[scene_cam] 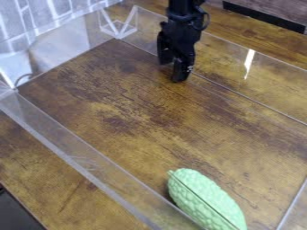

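Note:
My black gripper (175,61) is at the top middle, low inside a clear-walled enclosure, close to its back wall. Its fingers are dark and small in the view; it stands open, and I see nothing clearly held in it. A pale green, bumpy oblong object (206,199) lies at the bottom right, far from the gripper.
The wooden floor (132,126) of the enclosure is mostly bare. Clear walls (66,153) run around it. White tiled material (36,31) is at the upper left, and more wooden surface lies beyond the walls.

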